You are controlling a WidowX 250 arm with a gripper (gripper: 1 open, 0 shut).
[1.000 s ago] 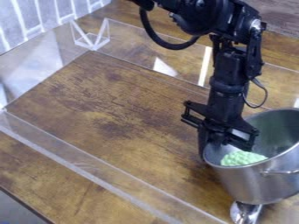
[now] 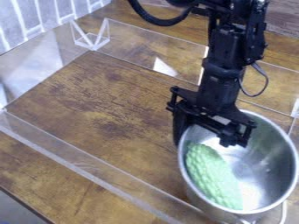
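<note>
The black arm comes down from the top right to my gripper [image 2: 193, 127], which is at the upper left rim of a large metal pot [image 2: 268, 175]. The rim appears to be at or between its fingertips; whether they are closed on it is hard to tell. Inside the pot lies a pale green, bumpy oblong object [image 2: 212, 175], tilted along the left side. The pot is tipped so that its inside faces the camera.
A wooden table [image 2: 87, 114] has clear room to the left, bordered by transparent plastic edging. A white railing stands at the top left. Cables run along the arm.
The gripper has moved left and slightly up. The pot has shifted left and tilted, showing more of its inside and of the green object.
</note>
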